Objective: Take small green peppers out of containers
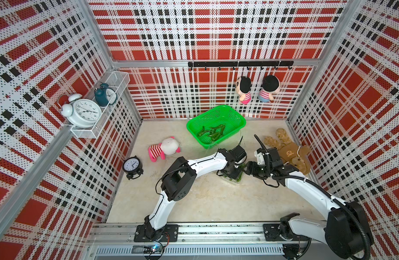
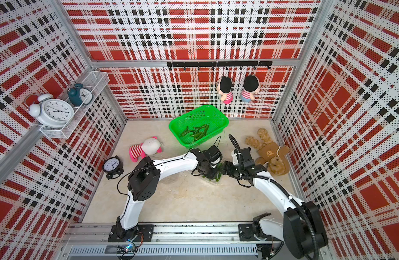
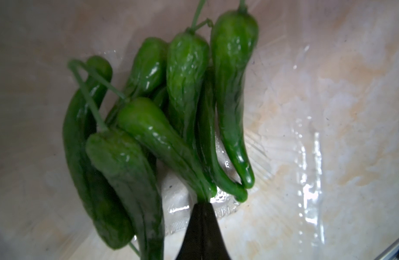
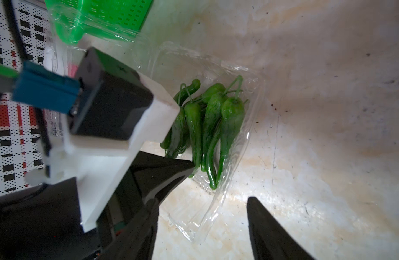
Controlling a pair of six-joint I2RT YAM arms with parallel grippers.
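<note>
Several small green peppers (image 4: 232, 121) lie in a clear plastic container (image 4: 225, 199) at the middle of the table, mostly under the left arm in the top views. My left gripper is shut above it, its tips at the lower end of one pepper (image 3: 156, 134) in the left wrist view; whether that end is pinched cannot be told. Facing from the right, my right gripper stands open beside the container, nothing between its fingers. Behind them, a green basket (image 1: 193, 125) holds several more peppers (image 1: 216, 132).
The container's clear lid (image 4: 121, 39) stands out towards the basket. A striped plush toy (image 1: 162, 148) and a black clock (image 1: 132, 166) sit on the left. At right lies a brown teddy bear (image 1: 295, 156). The front of the table is free.
</note>
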